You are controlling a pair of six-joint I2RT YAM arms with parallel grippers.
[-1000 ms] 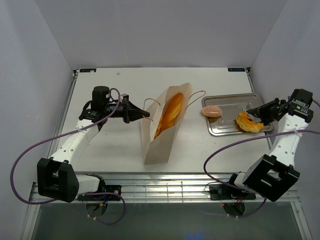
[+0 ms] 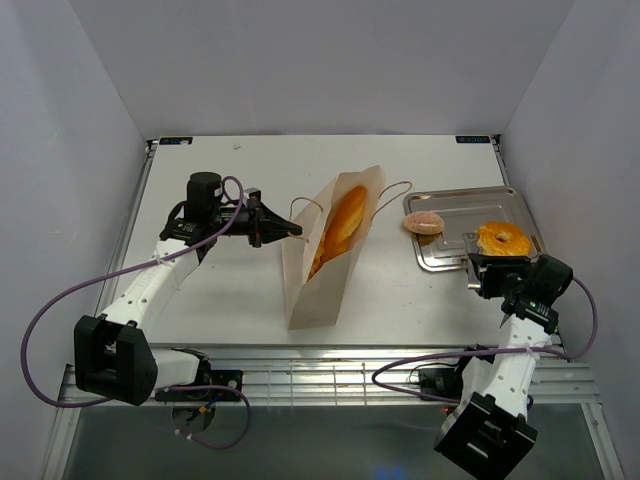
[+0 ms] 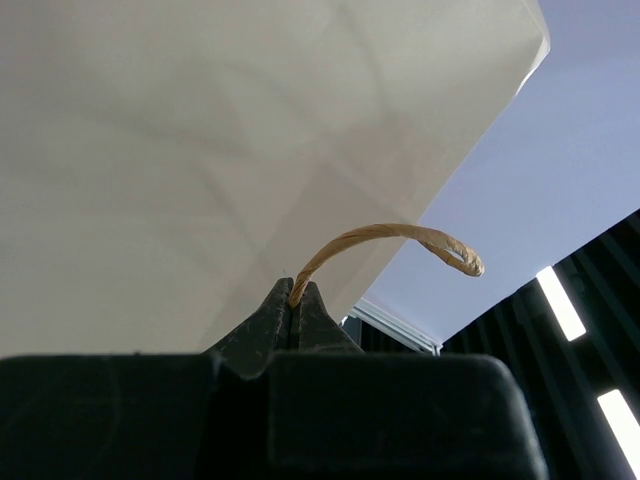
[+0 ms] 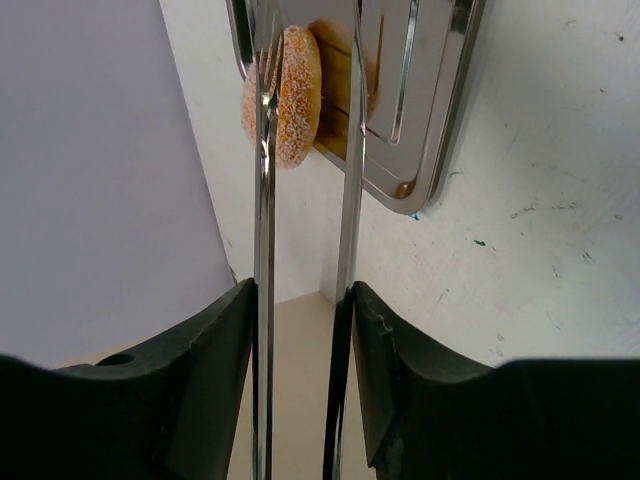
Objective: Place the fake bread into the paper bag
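Note:
My left gripper (image 2: 288, 237) is shut on a twisted handle (image 3: 375, 232) of the paper bag (image 2: 318, 300). A long loaf (image 2: 347, 222) and another orange bread piece lie inside the bag. In the tray (image 2: 470, 200), a golden ring bread (image 2: 503, 238) sits at the right, and a pinkish sugared bread (image 2: 424, 222) rests over the left rim. My right gripper has metal tongs (image 4: 348, 220) between its partly spread fingers, one arm against each. The tongs' arms stand apart with no bread clamped. In the right wrist view, one arm crosses in front of the sugared bread (image 4: 297, 100).
White table (image 2: 420, 310) is bare in front of the tray and between it and the bag. The bag's other handle (image 2: 392, 195) sticks out toward the tray. Grey walls (image 2: 575, 140) close in the right and back sides.
My right arm has swung from the ring bread toward the tray's front edge. Left gripper and bag look unmoved.

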